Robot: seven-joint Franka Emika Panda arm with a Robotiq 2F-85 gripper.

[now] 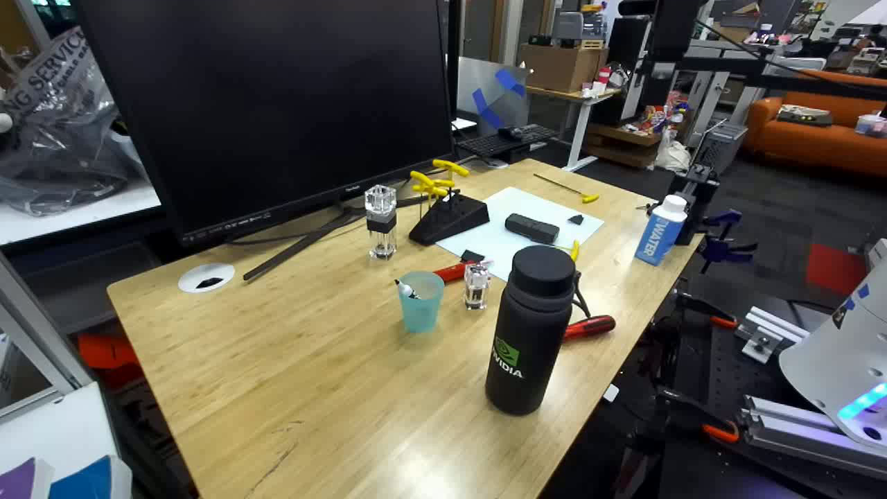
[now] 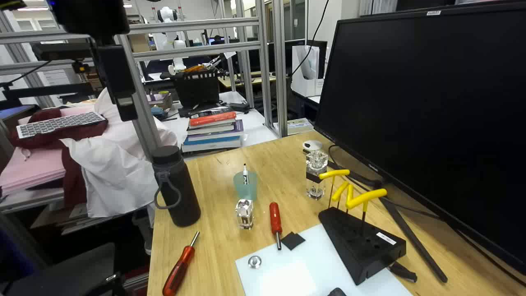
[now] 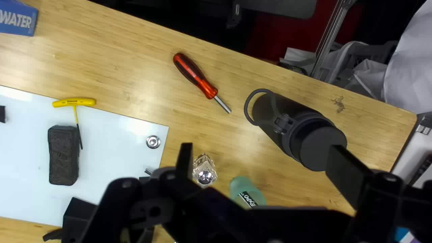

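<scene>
In the wrist view my gripper stands open above the table, nothing between its fingers. Under it are a black bottle point(image 3: 293, 121) with a loop strap, a clear crystal-like block point(image 3: 204, 170) and a teal cup point(image 3: 246, 190) with a marker inside. The bottle point(image 1: 529, 341) is upright near the front edge in exterior view 1, with the cup point(image 1: 422, 303) and the small clear block point(image 1: 476, 287) behind it. A red screwdriver point(image 3: 195, 76) lies near the edge; a second red screwdriver point(image 2: 275, 217) lies beside the white sheet point(image 2: 291, 271).
A large monitor point(image 1: 274, 100) backs the table. Near it stand a taller clear block point(image 1: 382, 223) and a black holder point(image 1: 449, 219) with yellow-handled hex keys. A black eraser-like block point(image 3: 64, 155) rests on the sheet. A blue-and-white WATER carton point(image 1: 661, 233) stands by the edge.
</scene>
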